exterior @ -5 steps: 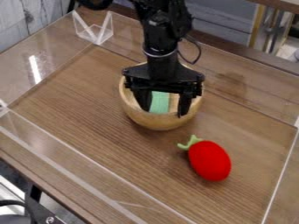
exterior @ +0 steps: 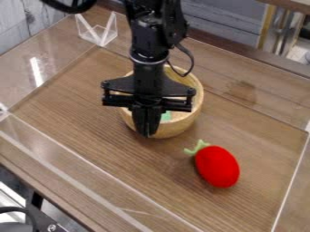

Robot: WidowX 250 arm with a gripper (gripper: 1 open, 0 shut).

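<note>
My black gripper (exterior: 150,116) reaches down over the front of a wooden bowl (exterior: 184,98), covering much of it. A small patch of something light green (exterior: 166,117) shows in the bowl beside the gripper; the rest of it is hidden. The gripper looks shut, with nothing visible between its fingertips. A red object with a green stem (exterior: 217,166), like a vegetable, lies on the table right of and in front of the bowl.
The wooden tabletop (exterior: 85,154) is clear at the left and front. A clear plastic stand is at the back left. A raised wooden edge runs along the back right.
The gripper has come forward and a little left, toward the camera, now covering more of the bowl and the green item. The red object has not moved.
</note>
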